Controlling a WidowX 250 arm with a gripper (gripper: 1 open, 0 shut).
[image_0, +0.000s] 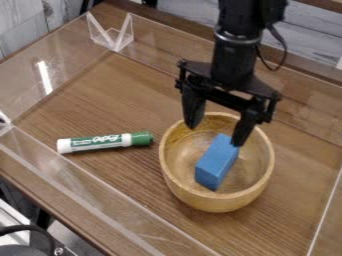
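My black gripper (219, 123) hangs over the back of a round cream bowl (187, 190), its fingers parted and nothing seen between them. A blue block (215, 164) lies in the bowl just below and in front of the fingers. A white-and-green tube (104, 142) lies on the wooden table to the bowl's left.
A clear wire-like holder (115, 30) stands at the back left. A clear plastic ledge runs along the back. The wooden table (74, 90) is mostly clear at left and right. A dark cable shows at the bottom left.
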